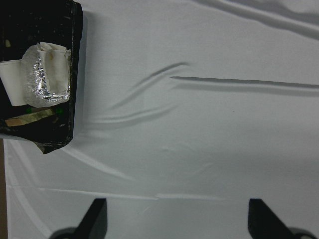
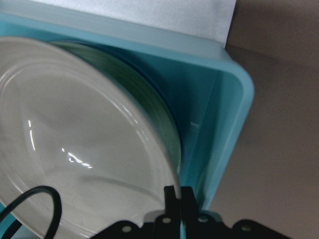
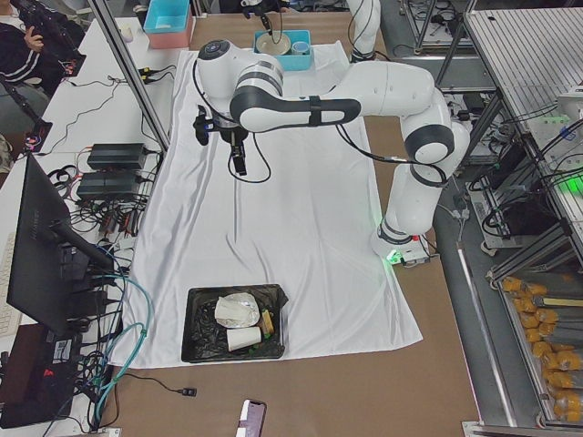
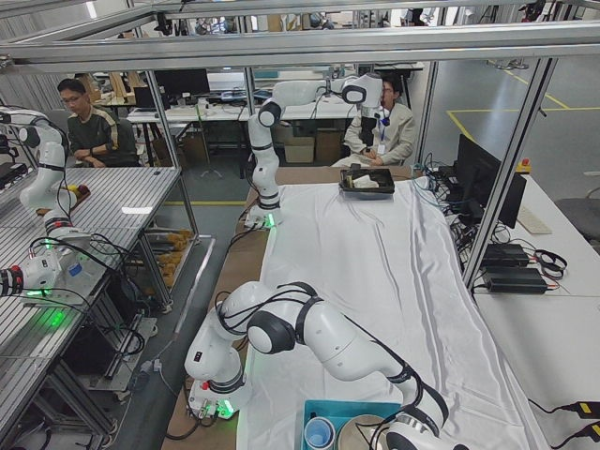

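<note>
In the right wrist view my right gripper is shut on the rim of a cream plate (image 2: 89,139) inside a light blue bin (image 2: 232,104). A green plate (image 2: 154,114) lies under it. My left gripper stands open over the white cloth (image 1: 199,139), nothing between its fingers. A black tray (image 1: 70,119) holds a crumpled foil-and-paper item (image 1: 47,77) and a white cup (image 1: 10,82). The blue bin also holds a blue cup (image 4: 320,433).
A monitor (image 3: 41,246) and cables line one side of the cloth. A phone (image 3: 250,419) lies on the brown board beyond the black tray. The middle of the cloth is clear beneath the left arm.
</note>
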